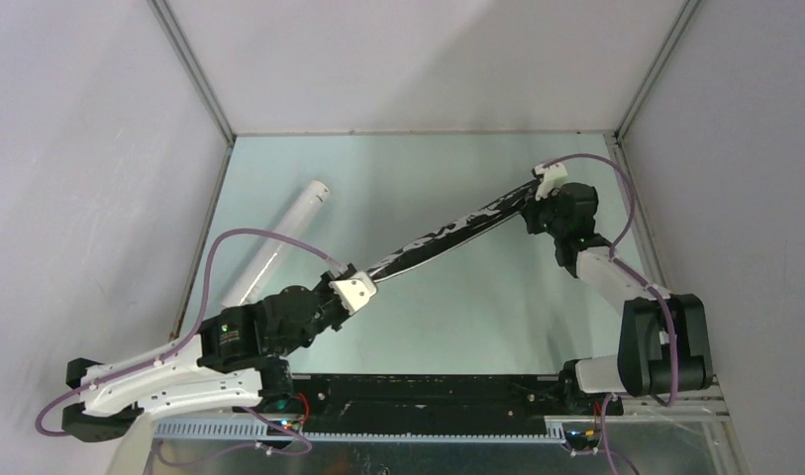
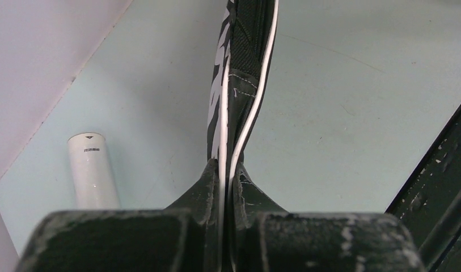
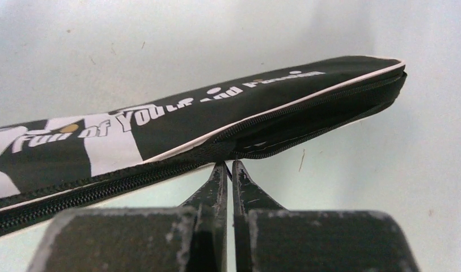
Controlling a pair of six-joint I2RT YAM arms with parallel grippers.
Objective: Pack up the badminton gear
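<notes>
A long black-and-white racket bag (image 1: 448, 230) stretches diagonally between the two grippers. My left gripper is shut on one end of it, along the zipper and white piping. My right gripper is shut at the zipper near the other end, a thin dark cord, likely the zipper pull, between its fingertips; the bag's zipper (image 3: 307, 122) gapes toward that far end. A white shuttlecock tube (image 1: 279, 237) lies at the left, also seen in the left wrist view (image 2: 93, 170).
Pale walls enclose the table (image 1: 448, 317) at the back and both sides. A dark strip (image 1: 428, 401) runs along the front edge. The middle table in front of the bag is clear.
</notes>
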